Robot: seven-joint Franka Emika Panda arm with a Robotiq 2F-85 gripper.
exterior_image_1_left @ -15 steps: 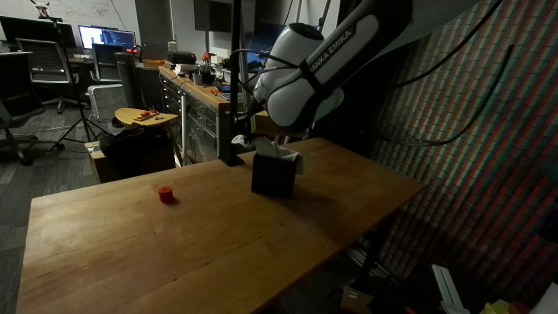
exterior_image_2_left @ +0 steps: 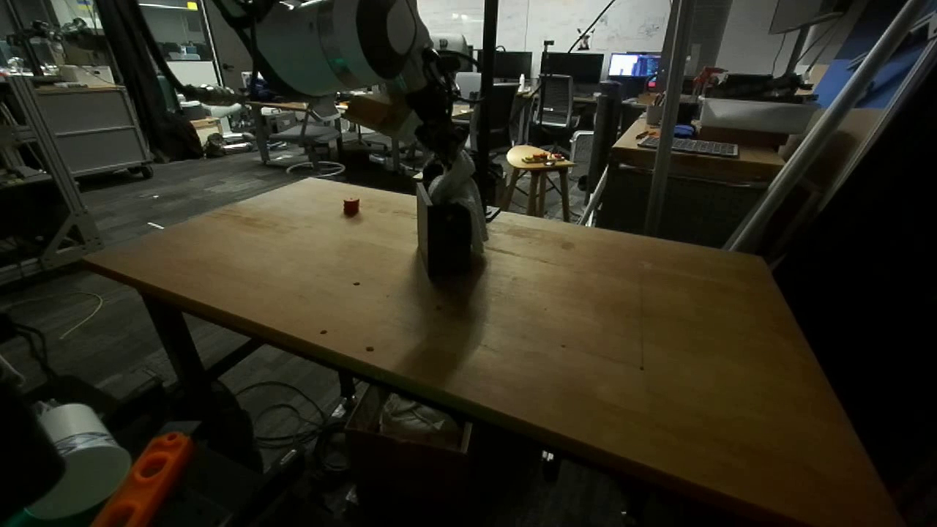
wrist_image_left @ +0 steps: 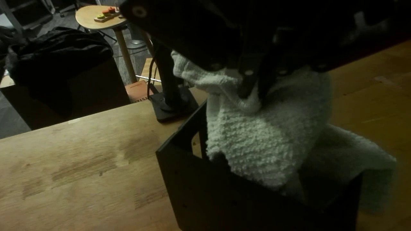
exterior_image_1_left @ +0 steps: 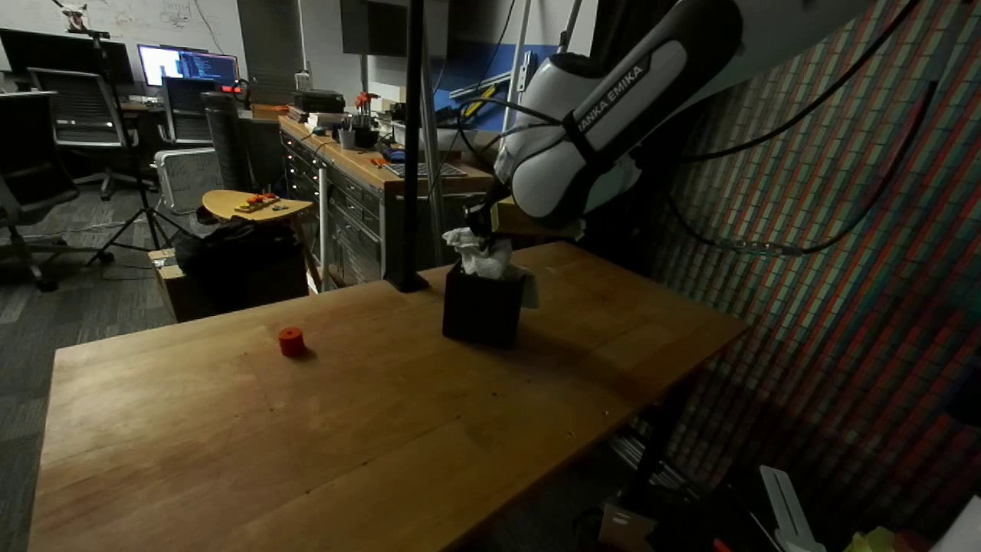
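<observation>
A black open-topped box (exterior_image_1_left: pixel 480 308) stands upright on the wooden table. A pale, nubbly cloth (wrist_image_left: pixel 262 142) rises out of it, bunched at the top, and one part drapes over the box's wall, outside it. Just above the box, my gripper is shut on the upper folds of this cloth. In the second exterior view the cloth (exterior_image_2_left: pixel 457 189) stretches from the dark fingers down into and over the box (exterior_image_2_left: pixel 449 237). How much cloth lies inside the box is hidden by its walls.
A small red cylinder (exterior_image_1_left: pixel 291 342) stands on the table, left of the box in the first exterior view. A black post (exterior_image_1_left: pixel 411 184) rises at the table's back edge, close to the box. Most of the tabletop (exterior_image_2_left: pixel 562 351) is bare.
The arm has moved right in the first exterior view, drawing the gripped cloth from beyond the box's left side to above the box. Box and red cylinder look unmoved.
</observation>
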